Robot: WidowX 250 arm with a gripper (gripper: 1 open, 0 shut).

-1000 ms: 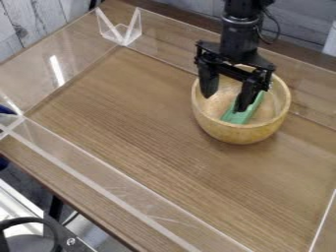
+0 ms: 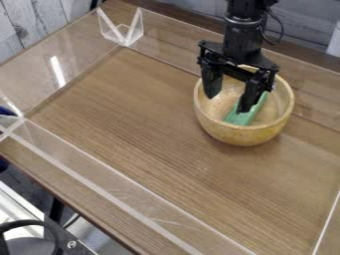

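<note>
A tan bowl [image 2: 240, 132] sits at the upper right of the wooden table, with a green oblong object [image 2: 245, 113] inside it. My black gripper [image 2: 234, 92] hangs from above over the bowl, its fingers spread open on either side, reaching down to about the rim and partly in front of the green object. I see nothing held between the fingers.
The table [image 2: 133, 179] is mostly clear to the left and front. A clear plastic piece [image 2: 119, 25] stands at the back left. Dark curved items lie at the lower left edge.
The gripper has shifted very slightly over the bowl; otherwise the scene looks the same.
</note>
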